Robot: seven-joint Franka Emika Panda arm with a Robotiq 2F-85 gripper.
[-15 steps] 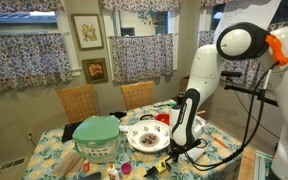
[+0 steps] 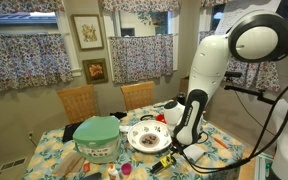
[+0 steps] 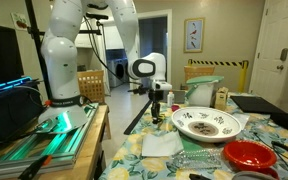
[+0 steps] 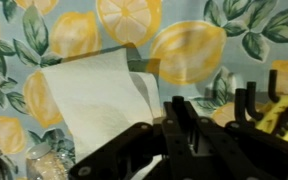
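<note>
Low over the table, my gripper has its dark fingers close together. They look shut on a dark part of a yellow-and-black tool, hard to make out against them. A folded white paper towel point(image 4: 96, 100) lies on the lemon-print cloth just left of the fingertips in the wrist view. Exterior view 2 shows the same towel point(image 3: 162, 143) in front of the gripper point(image 3: 155, 117). To the right in the wrist view is the yellow-and-black tool point(image 4: 284, 122), held by the gripper and partly cut off by the frame edge.
A big white bowl point(image 3: 207, 124) and a red pan point(image 3: 250, 154) stand farther along the table. A green-lidded basket point(image 2: 96, 136) is at the left in exterior view 1. Clear glassware point(image 3: 197, 159) sits close to the towel.
In exterior view 1 the arm has swung a little to the right and the gripper has risen slightly, carrying the yellow-and-black tool with it. The bowl and basket have stayed put.
</note>
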